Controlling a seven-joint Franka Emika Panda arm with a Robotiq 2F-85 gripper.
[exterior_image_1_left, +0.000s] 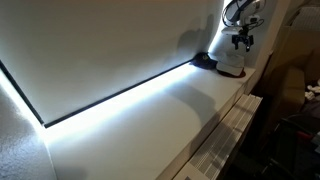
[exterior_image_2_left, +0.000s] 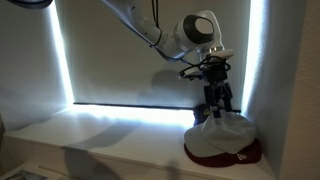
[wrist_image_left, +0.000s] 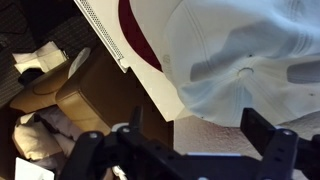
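A pale cap with a maroon brim sits on the white sill at its far right end. Its light crown fills the upper right of the wrist view, button towards the camera. My gripper hangs right over the crown, pointing down; whether its tips touch the fabric is unclear. In the wrist view the open fingers stand wide apart at the lower edge, with no object held between them. From the first exterior view, the gripper appears small above the cap.
Behind the cap, against the blind, lies a dark cap. A long bare stretch of sill runs to the left. A wall closes off the right side; a vent grille borders the front, with brown furniture below.
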